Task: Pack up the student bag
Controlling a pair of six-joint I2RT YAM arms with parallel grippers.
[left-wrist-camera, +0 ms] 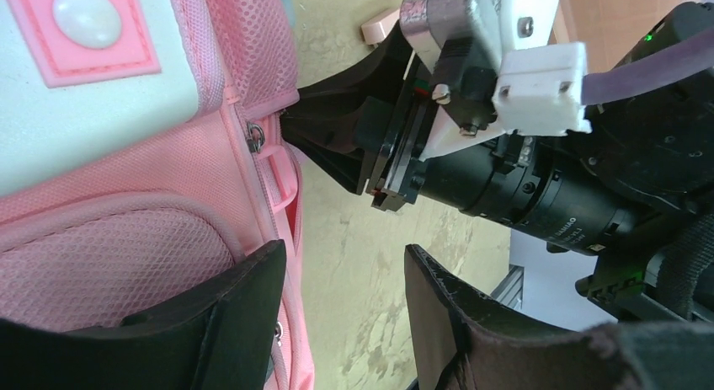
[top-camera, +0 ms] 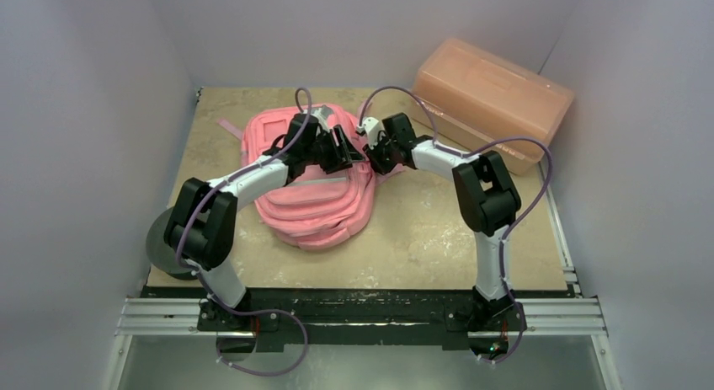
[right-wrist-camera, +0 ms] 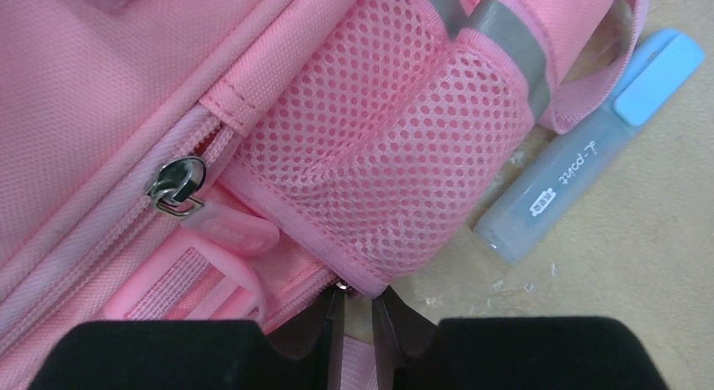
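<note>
The pink student bag (top-camera: 311, 211) lies on the table under both arms. Over its right edge, my left gripper is open; bare table shows between its wide-apart fingers. My right gripper is at the bag's right side, part open with a narrow gap. Its tips touch the hem of the mesh side pocket (right-wrist-camera: 379, 154); whether any cloth is pinched there is unclear. A metal zip slider (right-wrist-camera: 177, 186) with a pink pull lies left of those fingertips. Beyond the pocket, a blue-capped clear tube (right-wrist-camera: 581, 154) rests on the table.
A large translucent orange box (top-camera: 497, 91) stands at the back right. At the left front there is a dark round object (top-camera: 160, 245), partly behind the left arm. Bare table (top-camera: 429, 238) extends right of the bag.
</note>
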